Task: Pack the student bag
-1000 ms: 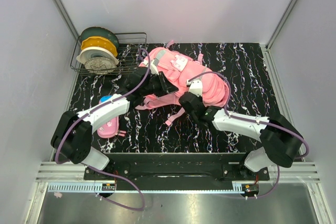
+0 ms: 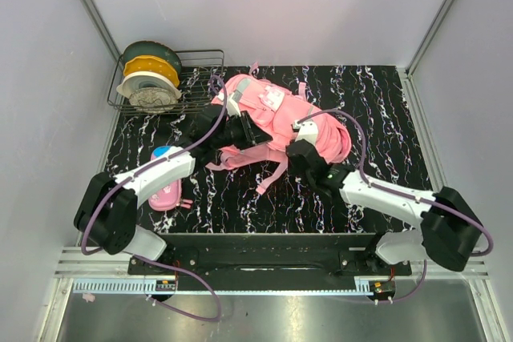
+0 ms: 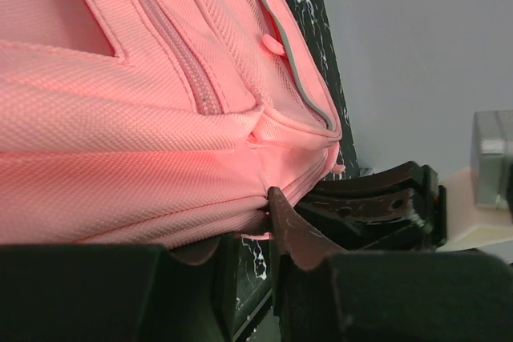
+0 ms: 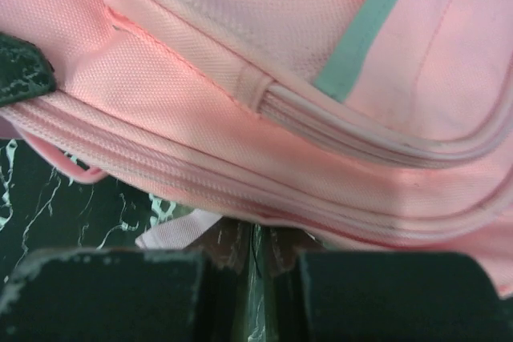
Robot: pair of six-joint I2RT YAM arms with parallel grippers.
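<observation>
The pink backpack (image 2: 276,110) lies across the dark marbled table, its zipped side toward me. At its front edge, left of the right arm, my left gripper (image 2: 266,141) reaches the fabric. In the left wrist view, the folded bag edge (image 3: 208,206) meets its fingertips, with a narrow gap below; how firmly it grips is hidden. My right gripper is under the zipped edge (image 4: 200,186), its fingers close together with a thin slit between them. Whether they pinch a zipper pull cannot be made out. A pink pencil case (image 2: 167,194) lies left, partly behind the left arm.
A wire rack (image 2: 200,58) with several plates and bowls stands at the back left. A pink strap (image 2: 272,178) trails from the bag's front. Bare table (image 2: 385,126) shows on the right and in front.
My right gripper has moved slightly to the right. The bag's right end shifted slightly with it. The left arm has hardly moved.
</observation>
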